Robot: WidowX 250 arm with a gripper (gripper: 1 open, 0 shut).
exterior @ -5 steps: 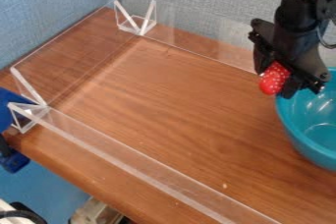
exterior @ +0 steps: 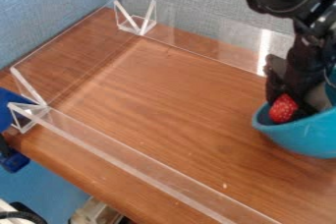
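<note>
My black gripper point(exterior: 292, 95) reaches down into a blue bowl point(exterior: 296, 140) at the right edge of the wooden table, shut on a red strawberry-like object point(exterior: 282, 108). The red object is low inside the bowl, behind its near rim. The fingertips are partly hidden by the object and the bowl.
Clear acrylic barriers with white corner brackets point(exterior: 29, 110) run along the back and near left of the table point(exterior: 144, 115), whose middle is clear. A grey wall stands behind. Dark blue items lie beyond the left edge.
My gripper has come down with the red object, from above the bowl's rim to inside it. The bowl appears shifted slightly left from a second ago.
</note>
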